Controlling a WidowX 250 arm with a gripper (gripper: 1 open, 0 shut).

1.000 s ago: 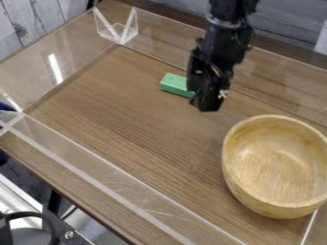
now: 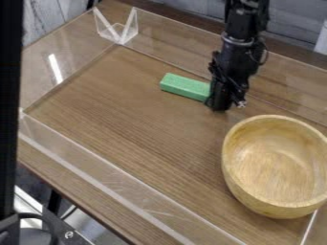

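A green rectangular block (image 2: 185, 86) lies on the wooden tabletop near its upper middle. My black gripper (image 2: 223, 103) is down at the table at the block's right end, its tip close against or just beside it; the fingers are small and dark, and whether anything is between them is hard to see.
A large tan wooden bowl (image 2: 269, 188) fills the lower right. A clear plastic piece (image 2: 117, 27) stands at the upper left. The left and lower middle of the tabletop (image 2: 115, 134) are clear, bordered by clear strips.
The gripper has moved back and right and down toward the green block's right end. The block has not moved.
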